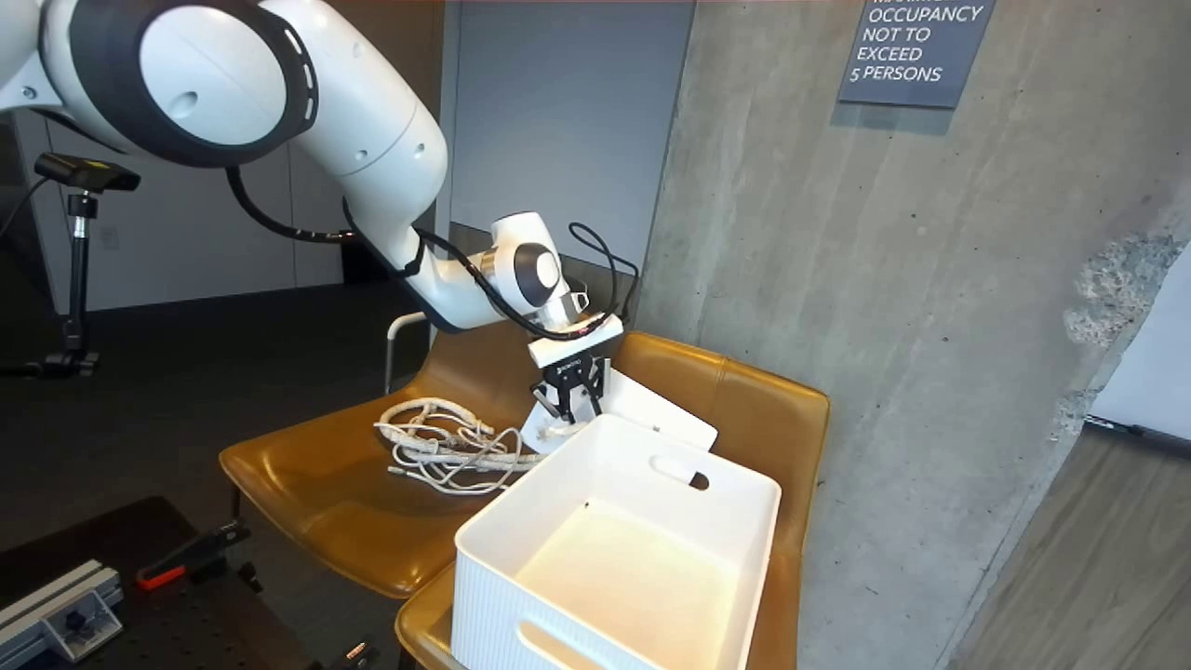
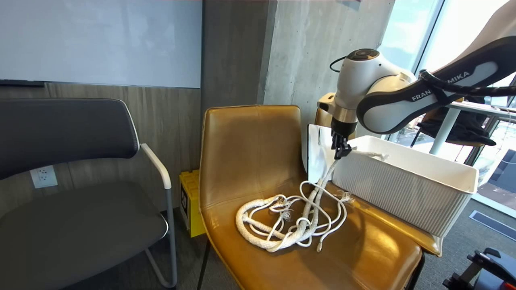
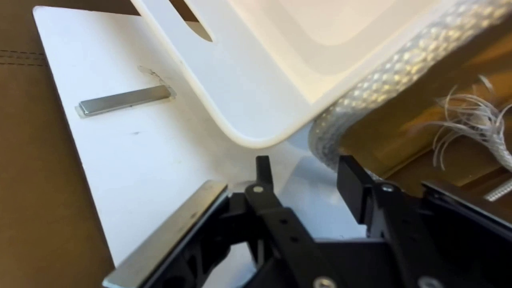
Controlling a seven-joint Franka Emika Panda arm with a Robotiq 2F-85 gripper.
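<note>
A thick white braided rope lies coiled with thinner cords on the brown chair seat; one stretch rises toward my gripper. In the wrist view that rope runs along the outside of the white bin and bends behind the right finger. Its end sticks out beside the bin wall. My gripper is at the bin's corner, fingers part open and apart. White board shows through the gap; I see no rope clamped there. The bin's inside looks empty.
A white board with a metal strip stands between the bin and chair backs, close to the fingers. The bin rests on a second brown chair. A grey chair is off to the left. The seat's front is bare.
</note>
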